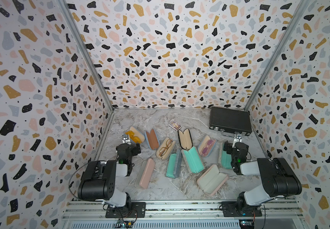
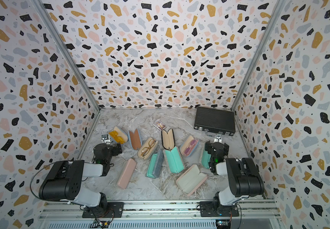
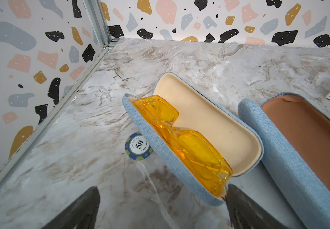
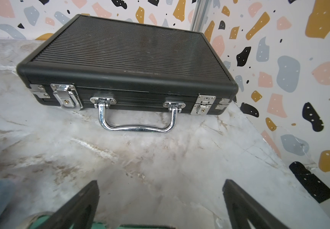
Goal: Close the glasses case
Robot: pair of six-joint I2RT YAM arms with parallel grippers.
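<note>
Several glasses cases lie spread over the marble table, most with lids up. A blue denim case (image 3: 172, 162) holding yellow glasses (image 3: 195, 148) lies open ahead of my left gripper, which is open and empty. A brown-lined case (image 1: 152, 139) stands open beside it. Toward the middle are a beige case with glasses (image 1: 165, 148), a teal-lined case (image 1: 171, 164), a black-edged case (image 1: 185, 139), a teal case (image 1: 193, 159) and a case with purple glasses (image 1: 206, 145). A pale case (image 1: 212, 180) lies open at the front. My right gripper is open and empty, above a partly hidden teal case (image 1: 226, 155).
A black briefcase (image 4: 134, 49) sits at the back right, its metal handle toward me. A pink case (image 2: 126, 173) lies at the front left. A poker chip (image 3: 138, 145) and a card box (image 1: 175, 125) also lie on the table. Bare marble shows along the back.
</note>
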